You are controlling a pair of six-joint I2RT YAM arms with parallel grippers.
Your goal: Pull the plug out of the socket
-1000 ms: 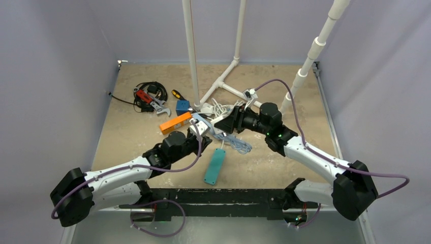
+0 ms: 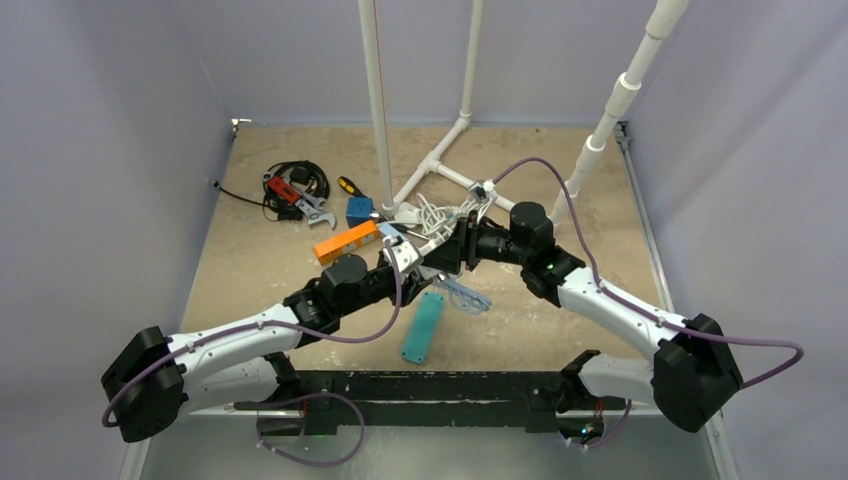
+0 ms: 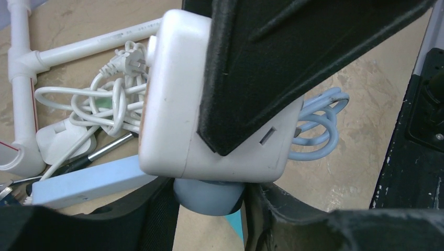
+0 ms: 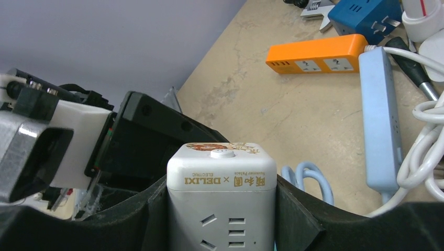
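A white DELIXI socket block is held by my right gripper [image 2: 447, 250], which is shut on it high over the table's middle; its black finger lies across the block in the left wrist view. Under the block, a grey-blue plug [image 3: 204, 196] sits between the fingers of my left gripper, which reach up to the block's lower end. Whether they press on the plug is hard to tell.
Below lie white cable coils [image 3: 115, 104], a pale blue strip [image 4: 379, 120], an orange strip [image 4: 314, 55], a teal strip [image 2: 423, 327] and a blue adapter [image 4: 361, 15]. White pipes [image 2: 435, 160] stand behind.
My left gripper has moved slightly right and closer to the socket block held in my right gripper. The right arm is nearly unchanged.
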